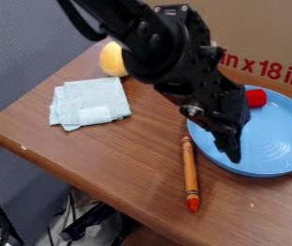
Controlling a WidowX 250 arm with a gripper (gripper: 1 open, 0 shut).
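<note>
My black gripper point(221, 142) hangs over the left part of a blue plate point(275, 144), fingertips low near its surface; whether it is open or shut is hard to make out. A red cylinder point(255, 97) lies at the plate's back, partly hidden by the gripper. An orange crayon point(190, 178) with a red tip lies on the wooden table point(110, 163) beside the plate, running toward the front.
A folded pale cloth point(87, 103) lies at the left, with a yellow round object point(111, 61) behind it. A cardboard box point(264, 38) stands at the back. The table's front-left is clear, ending at an edge.
</note>
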